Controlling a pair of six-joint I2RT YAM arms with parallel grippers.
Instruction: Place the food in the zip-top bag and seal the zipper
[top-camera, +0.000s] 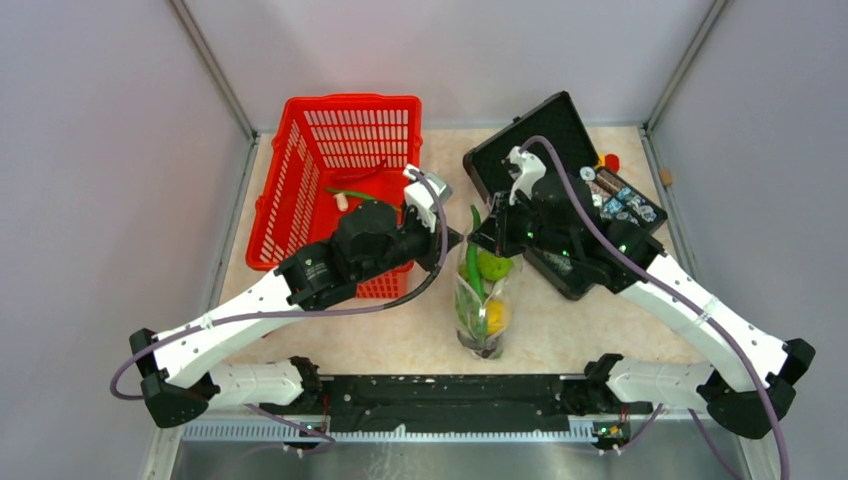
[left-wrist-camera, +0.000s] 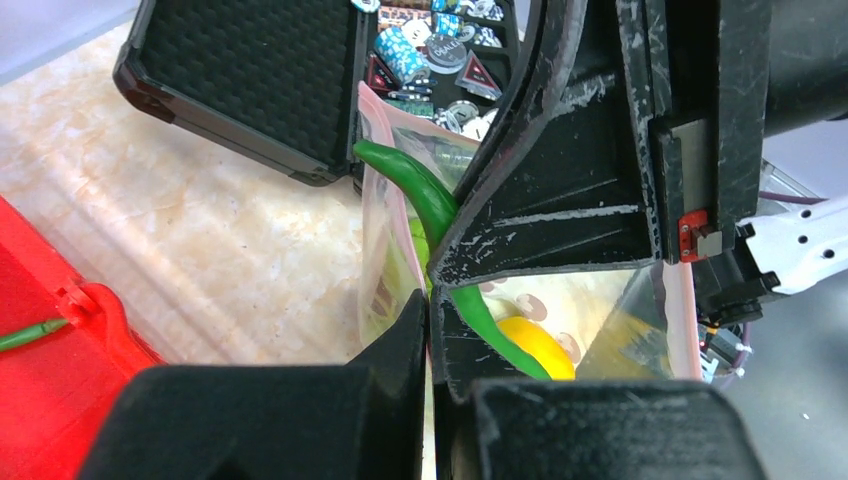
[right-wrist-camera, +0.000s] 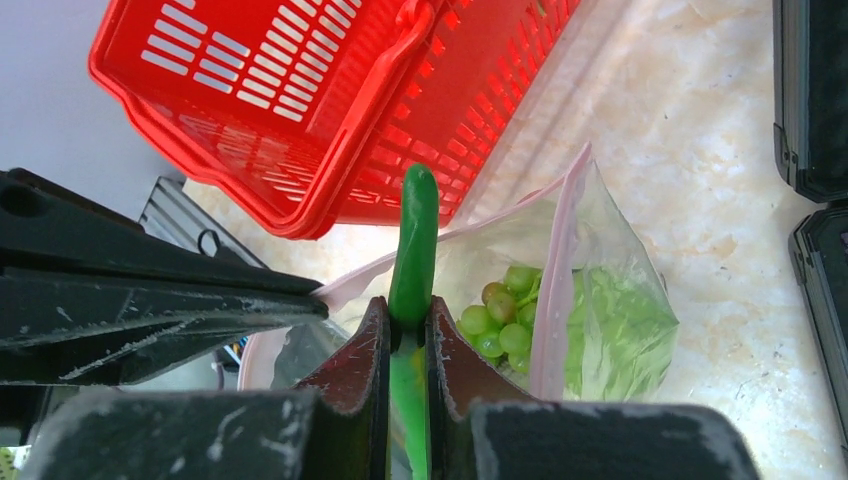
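Observation:
The clear zip top bag (top-camera: 463, 303), rimmed in pink, stands with its mouth spread. Grapes (right-wrist-camera: 505, 312), leafy greens (right-wrist-camera: 612, 335) and a yellow item (left-wrist-camera: 537, 346) show inside it. My right gripper is shut on a long green pepper (right-wrist-camera: 418, 235); its lower end reaches down into the bag while its tip sticks up above the fingers. My left gripper is shut on the bag's rim, holding that side up, close beside the right gripper's fingers. In the top view, both grippers partly cover the bag's mouth.
A red basket (top-camera: 285, 205) at left holds another green pepper (top-camera: 350, 193), a red one (top-camera: 360, 174) and a small pale item (top-camera: 341, 202). An open black case (top-camera: 540, 135) lies behind on the right. Table around the bag's front is clear.

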